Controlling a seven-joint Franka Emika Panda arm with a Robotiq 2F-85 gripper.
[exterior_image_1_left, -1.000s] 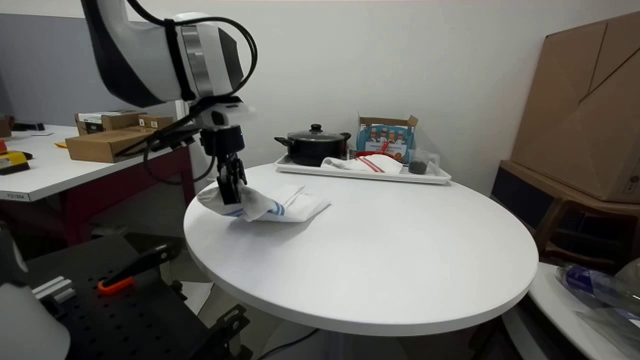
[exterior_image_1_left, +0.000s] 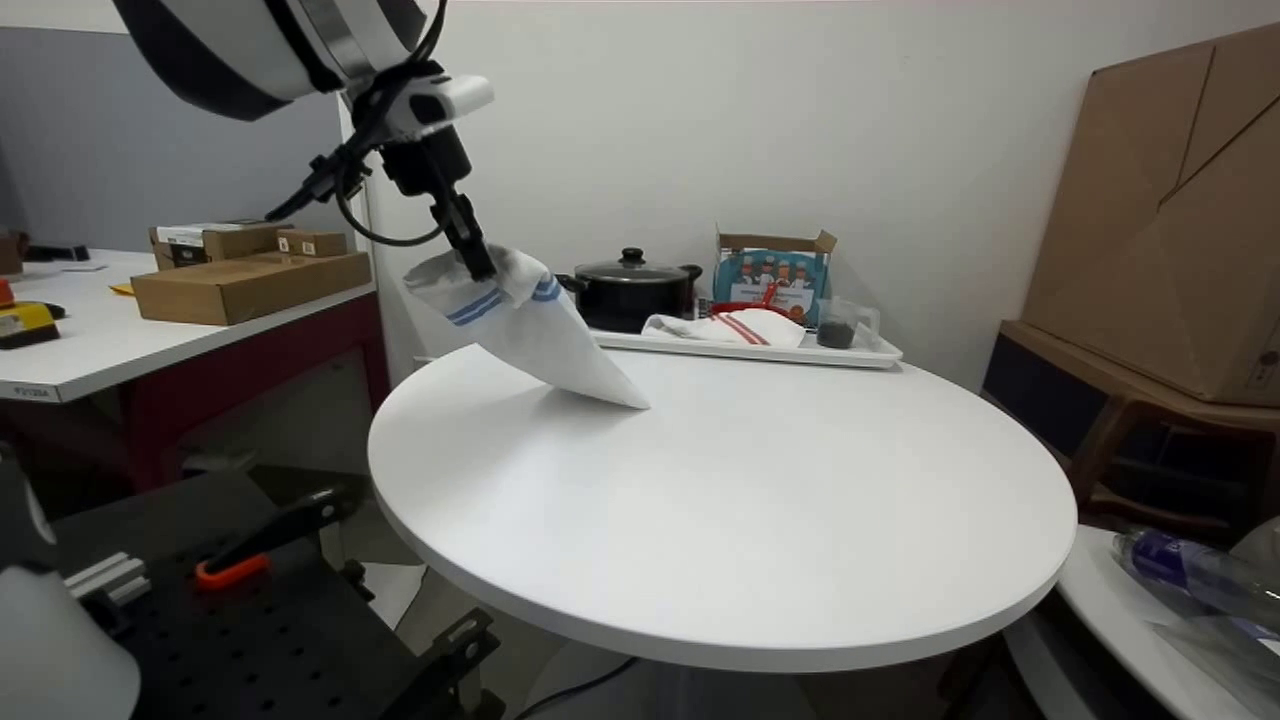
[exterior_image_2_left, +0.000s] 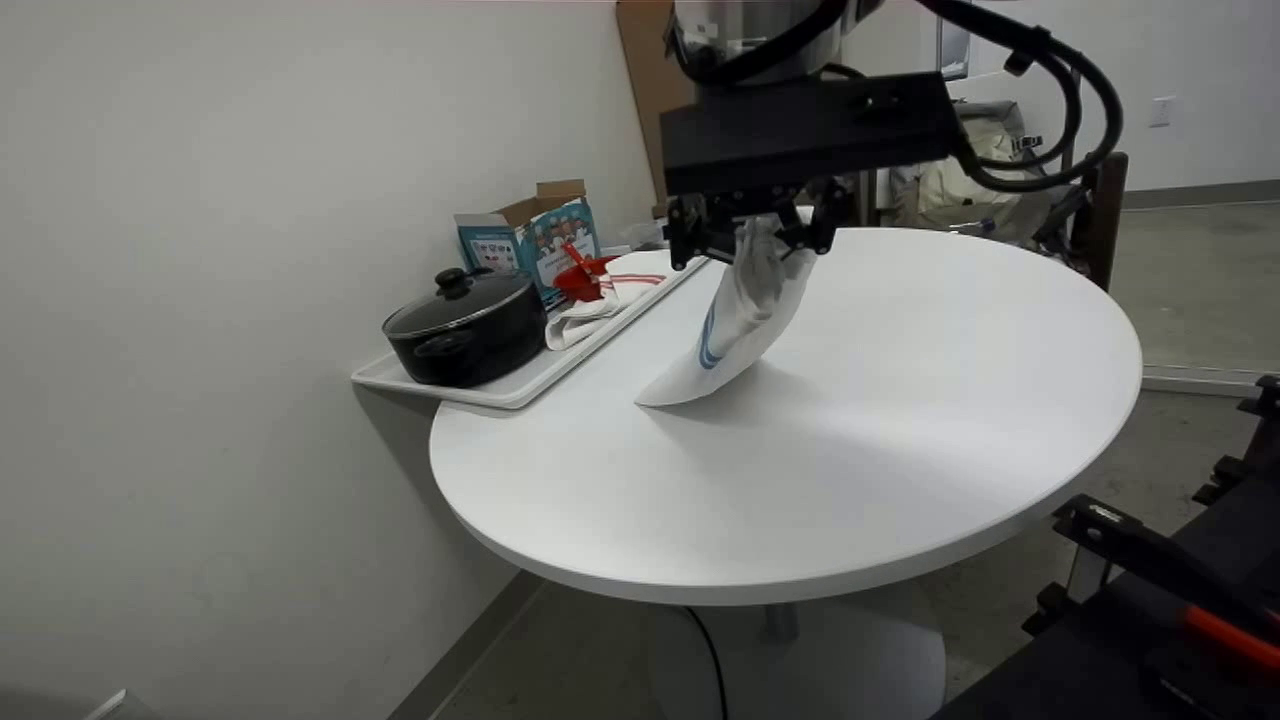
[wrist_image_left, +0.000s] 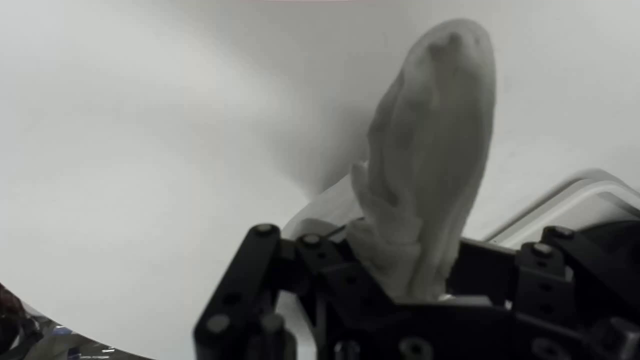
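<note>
A white towel with blue stripes (exterior_image_1_left: 528, 330) hangs from my gripper (exterior_image_1_left: 482, 266), which is shut on a bunched part of it above the left side of the round white table. The towel's lower corner slants down and seems to touch the tabletop. In exterior view 2 the cloth (exterior_image_2_left: 750, 312) droops beneath the gripper (exterior_image_2_left: 753, 246), its pale folds gathered between the fingers. Seen from the wrist, a grey-white fold of the towel (wrist_image_left: 441, 138) sticks out past the gripper; the exact pinch is partly hidden.
At the table's back edge lies a white tray (exterior_image_1_left: 882, 356) bearing a black lidded pot (exterior_image_1_left: 630, 294), a red-striped towel (exterior_image_1_left: 732, 328), a blue box (exterior_image_1_left: 771, 282) and a clear cup (exterior_image_1_left: 840, 330). The middle and right of the table are bare.
My gripper has risen with the blue-striped towel, tilting as it went. The towel lay folded mostly on the table a second ago; now most of it is lifted off the surface.
</note>
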